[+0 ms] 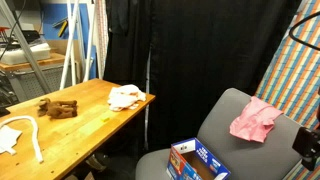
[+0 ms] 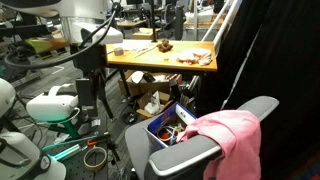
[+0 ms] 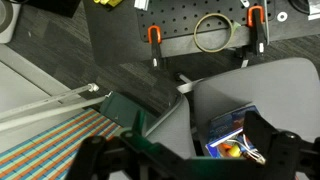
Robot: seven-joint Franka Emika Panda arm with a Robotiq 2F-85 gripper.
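Observation:
My gripper appears in the wrist view as two dark fingers spread wide apart, so it is open, with floor and chair showing between them. A blue box (image 3: 221,127) with colourful small items inside sits on the grey chair (image 3: 285,85), partly covered by the right finger. From exterior view 1, the same box (image 1: 190,160) rests on the seat, and a pink cloth (image 1: 255,119) hangs on the chair's backrest. Exterior view 2 shows this pink cloth (image 2: 232,145) draped over the backrest, with the box (image 2: 160,125) beyond it.
On the wooden table (image 1: 85,125) lie a brown plush toy (image 1: 57,108), a pale crumpled cloth (image 1: 126,97) and a white curved strip (image 1: 35,138). A perforated base plate (image 3: 195,15) with a tape ring (image 3: 212,47) borders the chair. Black curtains hang behind.

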